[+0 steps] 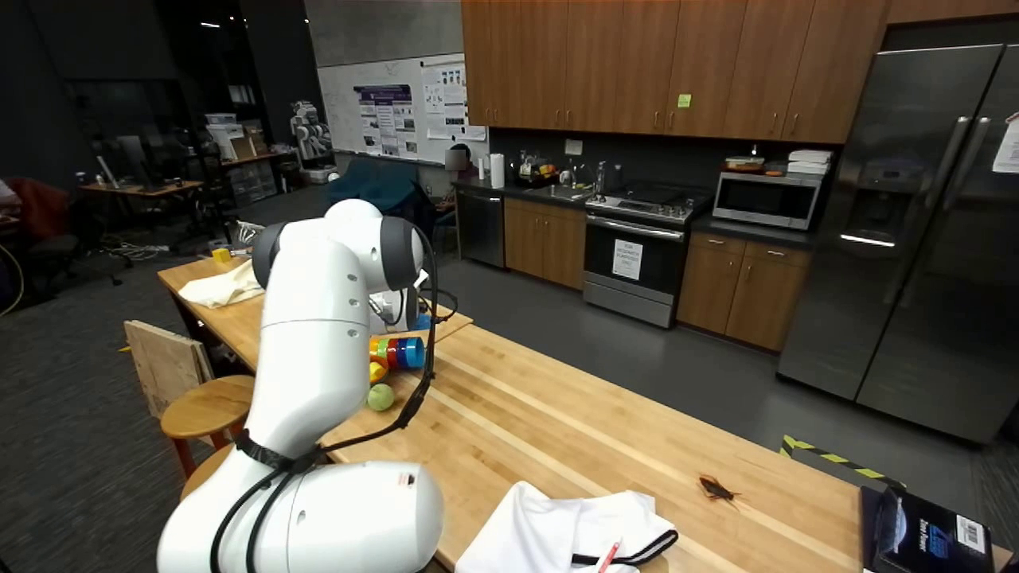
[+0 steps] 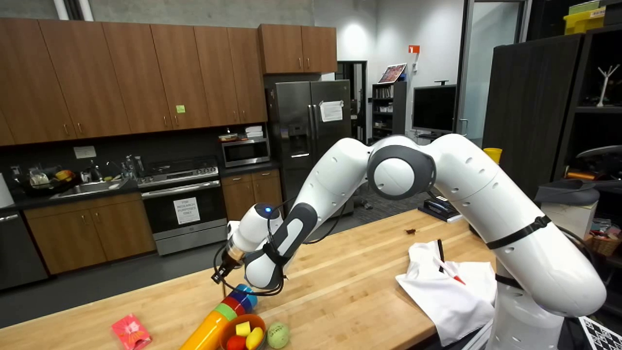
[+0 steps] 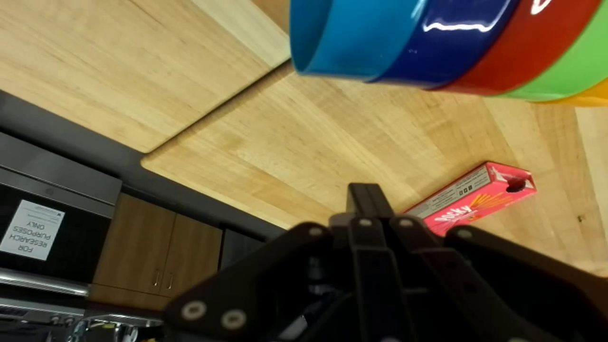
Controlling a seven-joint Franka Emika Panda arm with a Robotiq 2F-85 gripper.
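My gripper is shut, with nothing showing between its fingertips. In exterior view 2 the gripper hangs over the table's far edge, beyond the row of coloured cups. A red Pocky box lies on the tabletop in the wrist view, partly covered by my fingers there; I cannot tell whether they touch. The same cups lie on their side along the top of that view, clear of the fingers.
An orange bowl holds toy food, with a green ball beside it. Near the arm's base lies a white cloth with a red-tipped pen. A dark insect-like object sits farther off. Much of the middle tabletop is bare.
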